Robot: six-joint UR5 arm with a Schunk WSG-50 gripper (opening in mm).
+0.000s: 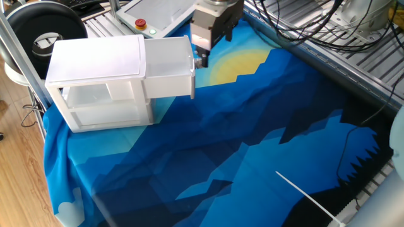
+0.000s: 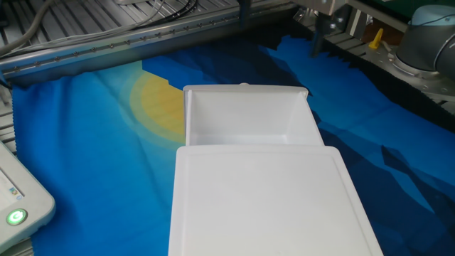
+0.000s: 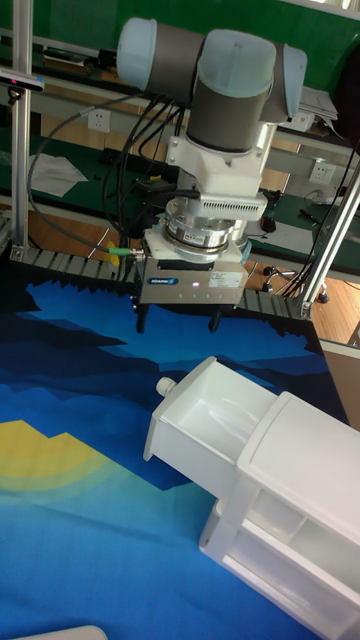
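A white drawer unit (image 1: 96, 60) stands at the left of the cloth, its top drawer (image 1: 167, 66) pulled out. The drawer's inside (image 2: 245, 121) shows no contents. A small round knob (image 3: 165, 386) sits on the drawer's front. My gripper (image 3: 177, 322) is open, its two dark fingers (image 3: 214, 319) well apart and nothing seen between them. In exterior view 1 one fingertip of the gripper (image 1: 217, 50) overlaps the knob; in exterior view 3 the fingers are apart from it, beyond the drawer front. A finger (image 2: 317, 46) also shows at the top of exterior view 2.
A tablet-like panel with a red button (image 1: 140, 24) lies behind the drawer unit. A thin white stick (image 1: 306, 194) lies near the front right. Cables (image 1: 315, 38) run along the metal rail. The middle of the blue cloth (image 1: 189, 151) is clear.
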